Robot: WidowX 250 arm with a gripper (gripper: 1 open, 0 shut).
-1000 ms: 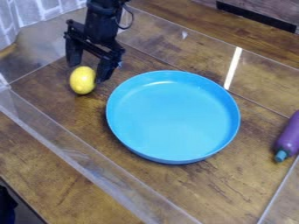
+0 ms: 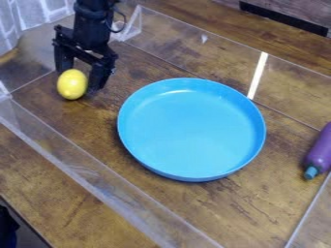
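Note:
My black gripper point(image 2: 81, 63) hangs at the upper left, open, its fingers around and just above a yellow lemon-like object point(image 2: 73, 85) resting on the wooden table. Whether the fingers touch it is hard to tell. A large blue plate point(image 2: 192, 129) lies in the centre right.
A purple object point(image 2: 318, 151) with a teal tip lies at the right edge. Clear plastic edges run along the left and bottom. The wooden table behind the plate is free.
The gripper has moved left. The yellow object has shifted left as well, from nearer the plate to its present spot.

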